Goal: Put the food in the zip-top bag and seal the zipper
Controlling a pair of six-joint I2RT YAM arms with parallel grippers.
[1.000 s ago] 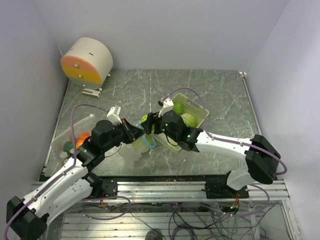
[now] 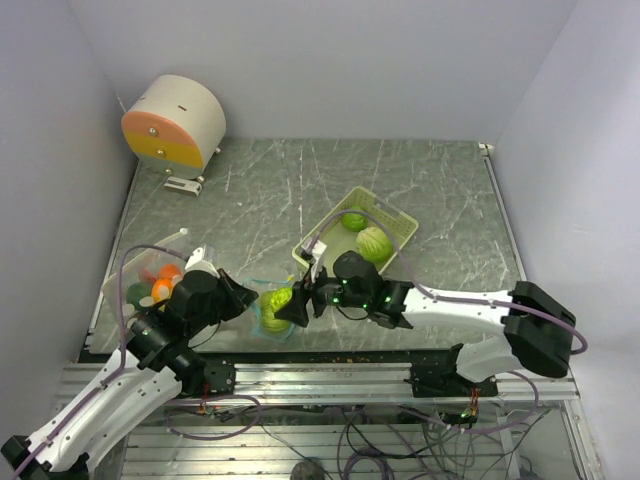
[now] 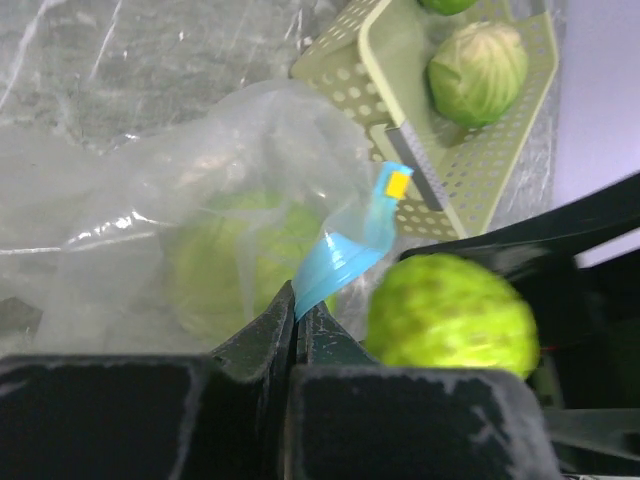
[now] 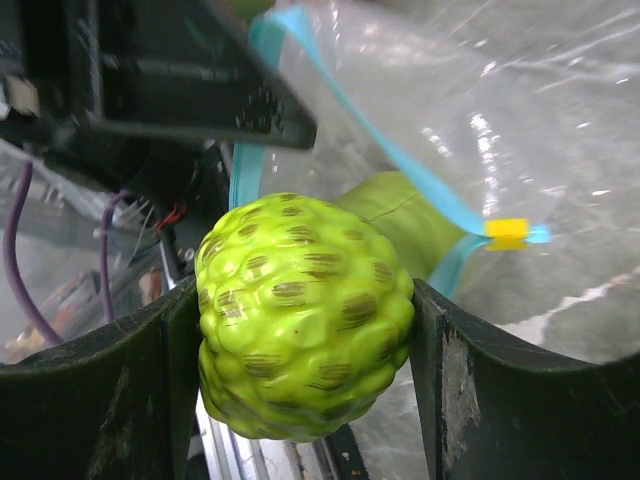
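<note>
In the left wrist view a clear bag (image 3: pixel 120 215) with a blue zipper strip (image 3: pixel 345 255) and yellow slider (image 3: pixel 398 184) is pinched at its mouth by my left gripper, which is shut. Inside the bag rests a large pale green vegetable (image 3: pixel 235 260). A bright green bumpy fruit (image 4: pixel 300 315) sits between the fingers of my right gripper, touched on both sides. From above, that gripper (image 2: pixel 290 312) is at the bag's right side, over its mouth. The right wrist view shows the blue-edged opening (image 4: pixel 395 150) just behind the fruit.
A pale green perforated basket (image 2: pixel 400 222) stands behind the right arm, holding a cabbage (image 2: pixel 374 244) and another green item (image 2: pixel 354 220). At left is a bin (image 2: pixel 118 280) of colourful produce. A drum-shaped cabinet (image 2: pixel 175 120) stands at back left; the middle back table is clear.
The left gripper has drawn the bag toward the front left. My right gripper, carrying the green fruit, has moved from beside the basket forward and left to the bag's mouth.
</note>
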